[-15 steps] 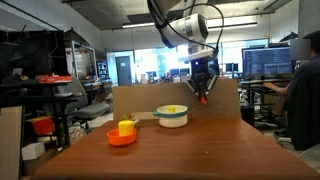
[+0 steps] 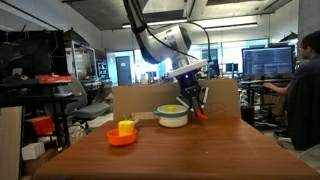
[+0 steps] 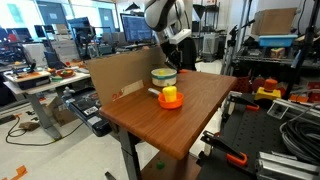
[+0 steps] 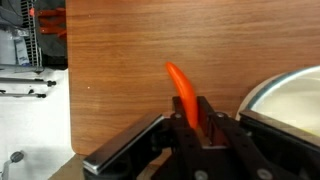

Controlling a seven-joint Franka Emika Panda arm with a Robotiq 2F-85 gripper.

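Note:
A slim orange-red object [image 4: 181, 86] sticks out from between the fingers of my gripper, which is shut on it. In exterior view 1 the gripper [image 2: 198, 105] points down just right of a white pot [image 2: 173, 121] with a blue rim, and the orange-red tip [image 2: 202, 116] hangs low by the tabletop. Whether it touches the wood cannot be told. Part of the pot [image 4: 292, 103] shows at the right of the wrist view. Something yellow [image 2: 172, 110] is in or on the pot. Nearer the front, an orange bowl [image 2: 122, 139] holds a yellow block [image 2: 126, 128].
The brown table [image 2: 210, 152] is bare at its front and right. A cardboard panel [image 2: 228, 101] stands upright along its back. In the wrist view, the table edge lies to the left, with floor beyond.
My gripper has come down and slightly left with the orange-red object, closer to the tabletop and the pot. Pot, bowl and yellow block stay put.

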